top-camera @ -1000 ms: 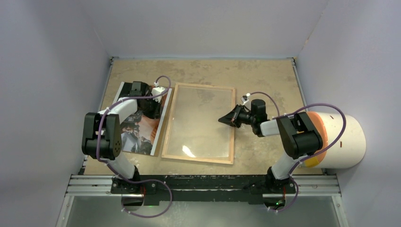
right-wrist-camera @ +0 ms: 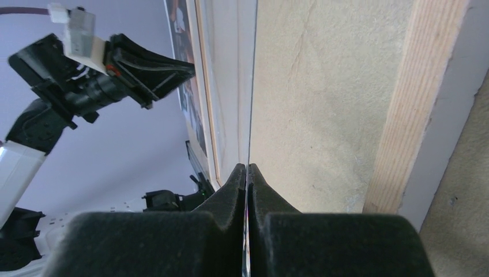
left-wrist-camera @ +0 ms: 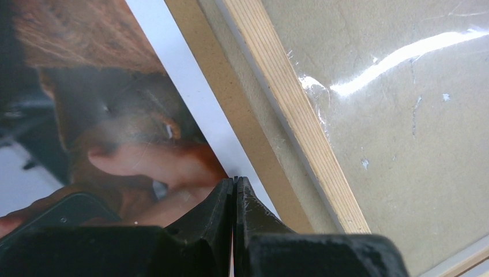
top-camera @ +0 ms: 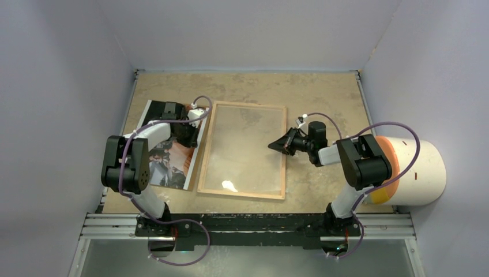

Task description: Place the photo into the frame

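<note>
The photo (top-camera: 167,167), dark with a white border, lies flat on a brown backing board at the left. In the left wrist view the tips of my left gripper are over the photo beside its white border (left-wrist-camera: 199,86); the fingers are together, with nothing clear between them. The wooden frame (top-camera: 242,195) lies in the middle, holding a clear sheet (top-camera: 242,150). My right gripper (top-camera: 270,146) is inside the frame's right rail (right-wrist-camera: 403,115). In the right wrist view the clear sheet's thin edge (right-wrist-camera: 252,75) rises from between the shut fingertips.
A white and orange cylinder (top-camera: 424,170) stands at the right beside the right arm. Bare table (top-camera: 248,86) shows behind the frame. A narrow strip separates the photo's board from the frame's left rail (left-wrist-camera: 300,115).
The left arm has shifted very slightly to the right and toward the front. The right gripper moved slightly right and toward the back. The glare on the clear sheet has changed shape.
</note>
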